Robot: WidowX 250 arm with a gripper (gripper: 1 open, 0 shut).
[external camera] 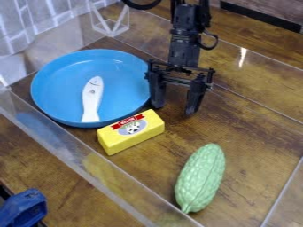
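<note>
My black gripper (178, 96) hangs low over the wooden surface in the upper middle, open, beside the right edge of a blue round tray (58, 82). A white fish-shaped toy (92, 96) lies inside the tray. Below the gripper, to the left, is a yellow box (130, 132) with a red label. A green bumpy bitter melon (199, 177) lies at the lower right. Only bare wood shows between the dark fingers.
A blue object (19, 209) is at the bottom left corner. Clear panel edges run along the left and lower side. The wood right of the gripper (254, 115) is bare.
</note>
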